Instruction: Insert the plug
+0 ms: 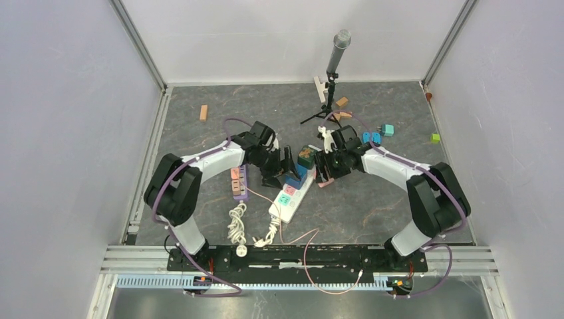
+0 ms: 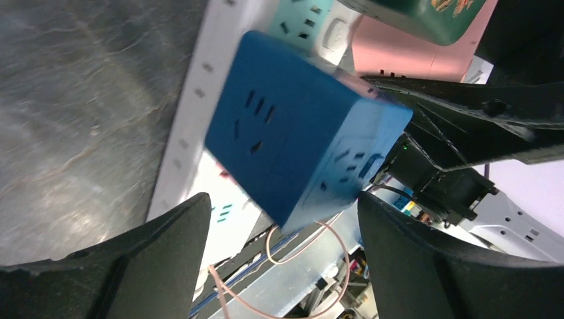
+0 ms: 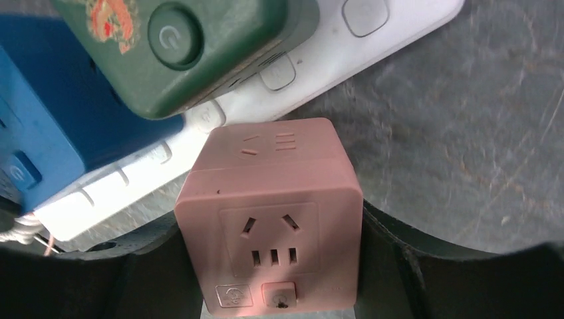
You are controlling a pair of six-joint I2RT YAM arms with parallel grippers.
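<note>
A white power strip (image 1: 287, 203) lies mid-table, with a blue cube plug (image 2: 292, 133) and a green plug block (image 3: 193, 46) on it. My left gripper is open around the blue cube, fingers either side; whether they touch it is unclear. A pink cube socket (image 3: 269, 239) sits between the fingers of my right gripper, low beside the strip's edge, just off the green block; whether the fingers are closed on it I cannot tell.
A purple strip (image 1: 242, 188) with coiled cord lies left. A microphone stand (image 1: 327, 100) and small wooden blocks stand at the back. Clear table is at right front and back left.
</note>
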